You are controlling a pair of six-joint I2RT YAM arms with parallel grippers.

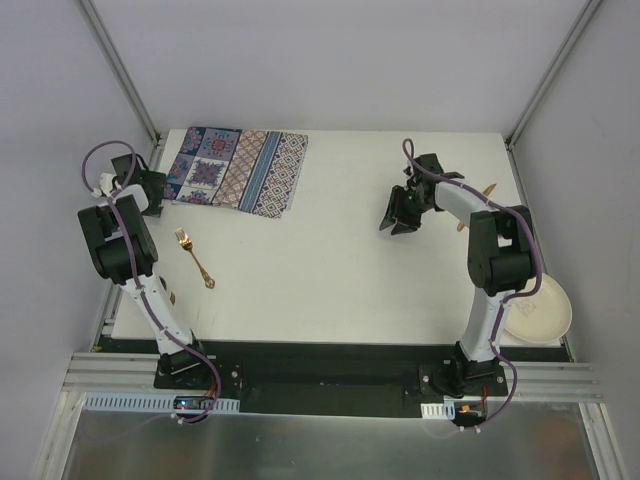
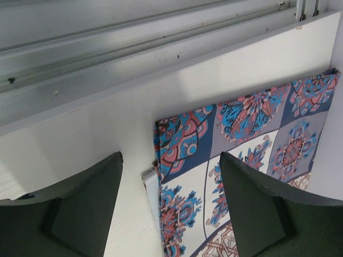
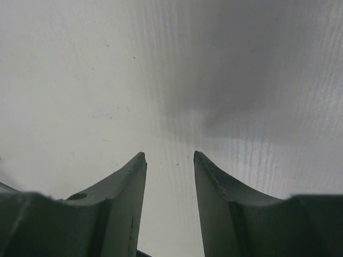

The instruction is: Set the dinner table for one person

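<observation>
A patterned blue and red placemat (image 1: 235,168) lies at the back left, its left corner (image 2: 182,136) with a pale layer beneath. My left gripper (image 1: 150,195) hangs at that corner by the table edge, open, nothing between its fingers. A gold fork (image 1: 200,262) lies below the placemat. My right gripper (image 1: 398,222) is over bare table at centre right, part open and empty. A cream plate (image 1: 540,310) sits at the front right, and a gold utensil (image 1: 488,190), partly hidden by the right arm, lies behind that arm.
An object (image 1: 172,297) at the front left is mostly hidden by the left arm. The middle of the table is clear. Walls and metal rails border the sides and back.
</observation>
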